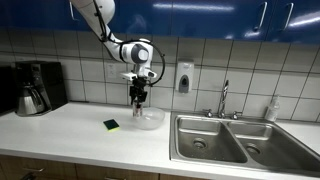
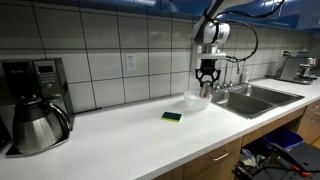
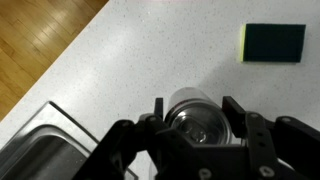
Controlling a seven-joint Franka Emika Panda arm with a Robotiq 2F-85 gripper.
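My gripper (image 1: 138,102) is shut on a shiny metal cup (image 3: 198,118). From above, in the wrist view, the cup shows a round silver rim and a darker inside between the two fingers. A pale, see-through bowl (image 1: 153,119) stands on the counter. In exterior view 1 the gripper and cup appear at the bowl's left side; whether the cup touches the bowl or the counter I cannot tell. In exterior view 2 the bowl (image 2: 192,101) appears partly behind the gripper (image 2: 207,79).
A dark green sponge with a yellow edge (image 1: 111,125) lies on the white counter (image 1: 70,140), left of the bowl. On the right is a double sink (image 1: 208,142) with a faucet (image 1: 223,97). A coffee maker (image 2: 38,105) stands at the far left. The front counter is clear.
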